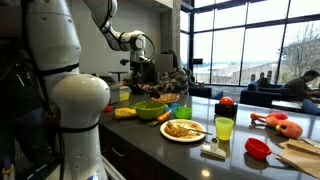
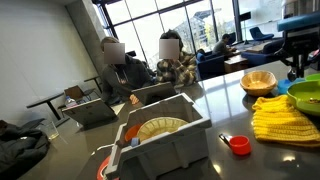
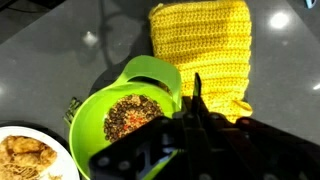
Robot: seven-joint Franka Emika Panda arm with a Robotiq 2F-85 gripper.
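In the wrist view my gripper hangs above the table, fingers close together; what lies between them is too dark to make out. Below it, a green bowl [image 3: 95, 112] holds a speckled reddish and dark mix [image 3: 132, 117]. A yellow knitted cloth [image 3: 203, 48] is spread flat beside the bowl. From the second exterior view, the gripper [image 2: 291, 73] shows as a dark shape near the right edge, by the green bowl [image 2: 307, 95] and the yellow cloth [image 2: 280, 122].
A plate of food [image 1: 172, 131] stands nearer the arm's base, with a yellow-green cup [image 1: 224, 128] and a red bowl [image 1: 258, 149] farther right. The grey bin [image 2: 170, 145] holds a basket. A woven basket [image 2: 259, 80] sits behind the cloth. Three people are in the background.
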